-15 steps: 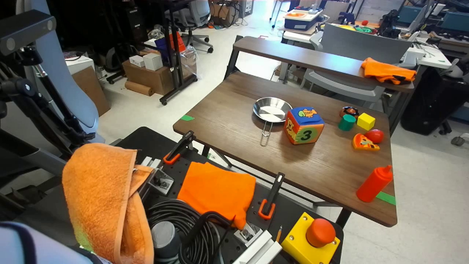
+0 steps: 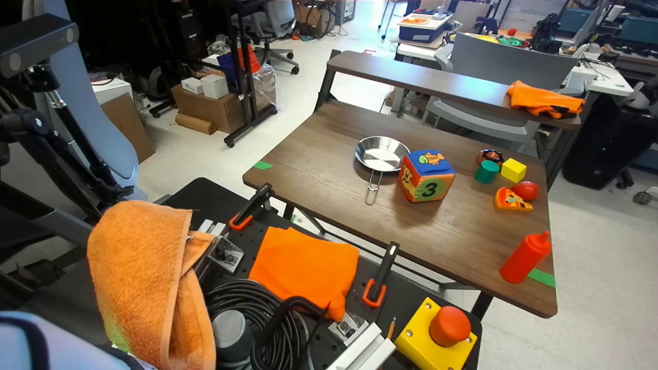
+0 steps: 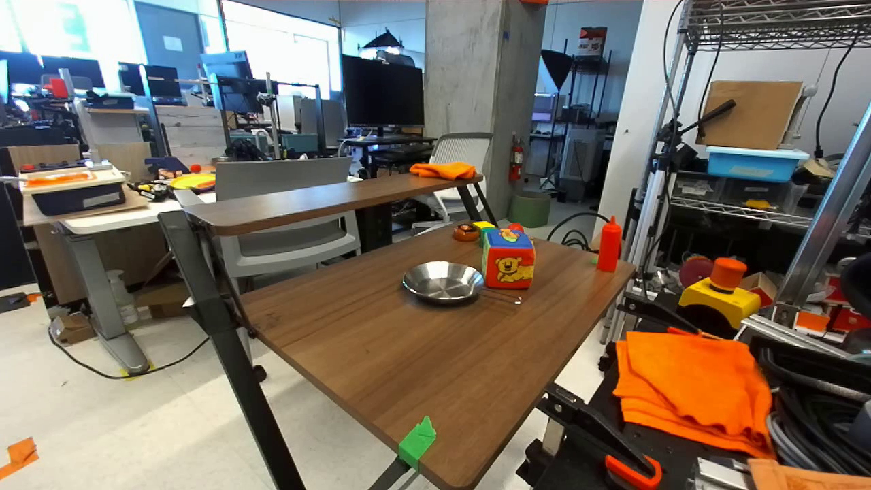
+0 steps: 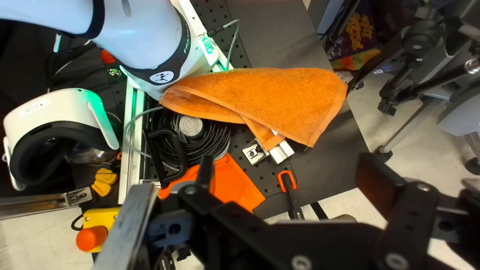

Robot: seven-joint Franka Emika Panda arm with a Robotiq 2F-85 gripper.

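My gripper appears only in the wrist view, its fingers wide apart with nothing between them. Neither exterior view includes it. On the brown table (image 2: pixel 321 148) a steel pan (image 2: pixel 381 154) lies with its handle toward the near edge. Just right of the pan stands a soft cube (image 2: pixel 426 176) with pictures and a number 3. A green cylinder (image 2: pixel 487 172), a yellow block (image 2: pixel 513 170), a red ball (image 2: pixel 526 190) and a pizza slice toy (image 2: pixel 512 200) cluster toward the right. The red bottle (image 2: pixel 525 258) is upright at the near right corner.
A raised shelf (image 2: pixel 419 79) runs along the table's far side, an orange cloth (image 2: pixel 543 99) at its right end. Beside the table, the black cart holds clamps, coiled cable (image 2: pixel 253 314), a folded orange cloth (image 2: pixel 305 265) and an emergency stop (image 2: pixel 439 338). The table's left end is clear except for a bit of green tape.
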